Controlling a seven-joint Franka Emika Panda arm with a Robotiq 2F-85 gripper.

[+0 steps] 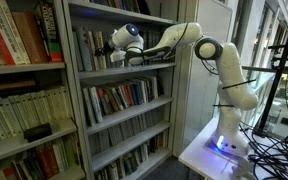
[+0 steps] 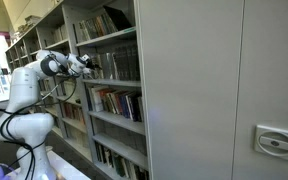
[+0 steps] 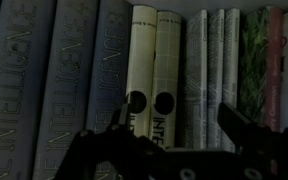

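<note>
In the wrist view a row of upright book spines faces me. Two cream books with black dots, the left one and the right one, stand side by side near the middle. My gripper is open in front of the row, its dark fingers spread apart at the lower edge. No book is clearly held between them. From outside, the gripper is up at the upper shelf, close to the books; exact contact is too small to tell.
Thick dark books fill the row's left side. Thin pale books, a green book and a red book stand to the right. A lower shelf and an upright panel bound the space.
</note>
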